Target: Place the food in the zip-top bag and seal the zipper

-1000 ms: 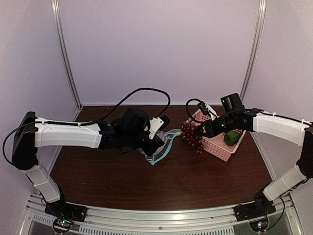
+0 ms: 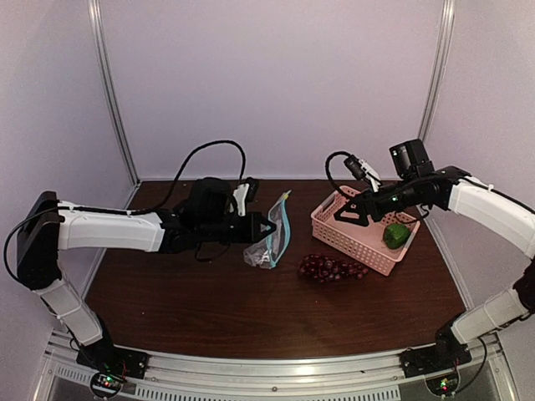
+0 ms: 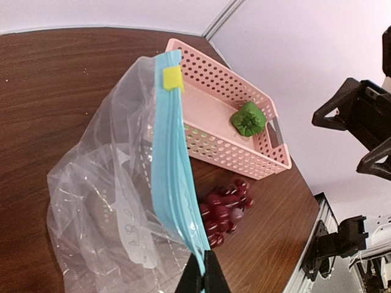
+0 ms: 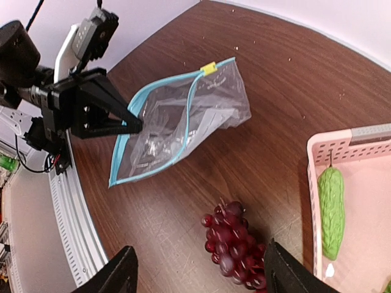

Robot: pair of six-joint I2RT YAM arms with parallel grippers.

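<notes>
My left gripper [image 2: 266, 225] is shut on the blue-edged rim of the clear zip top bag [image 3: 110, 201], which hangs from its fingertips. In the right wrist view the bag's mouth [image 4: 187, 116] gapes, with a yellow slider [image 4: 208, 68] at its far end. On the bare table, right of the bag and in front of the basket, lies a bunch of dark red grapes [image 2: 330, 268]. My right gripper is open above the grapes, nothing between its fingers. Inside the pink basket [image 2: 355, 242] are a green pepper [image 2: 395, 236] and a long green vegetable [image 4: 331, 210].
The basket's left wall [image 4: 313, 226] stands close beside the grapes. Table surface [image 2: 201, 309] is clear at the front and left. White walls [image 2: 267, 92] close in the back and sides.
The grapes, earlier hanging from my right gripper, now lie on the table, and that gripper has opened. My left gripper has turned and shifted the bag a little left, away from the basket.
</notes>
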